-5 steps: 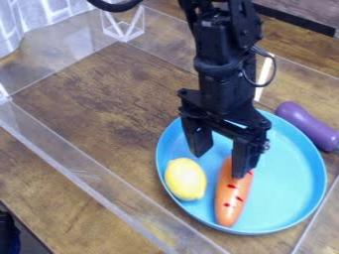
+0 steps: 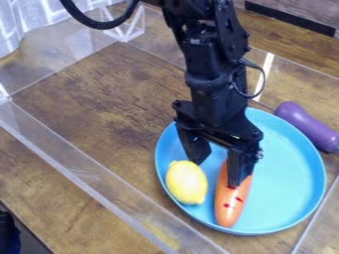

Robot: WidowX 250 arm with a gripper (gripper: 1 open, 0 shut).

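My black gripper (image 2: 216,157) is lowered over a light blue round plate (image 2: 284,198), open, its fingers reaching down above the plate's contents. A yellow oval toy (image 2: 187,183) lies on the plate's left part, just below and left of the fingers. An orange carrot toy (image 2: 231,206) lies upright in the view to its right, its upper end partly hidden by the right finger.
A purple eggplant toy (image 2: 310,130) lies outside the plate at the right. Bare wooden surface (image 2: 79,99) fills the left. Clear plastic edging runs along the lower left.
My gripper has moved a little to the left and down in the view, toward the yellow toy. The plate and toys show no visible movement.
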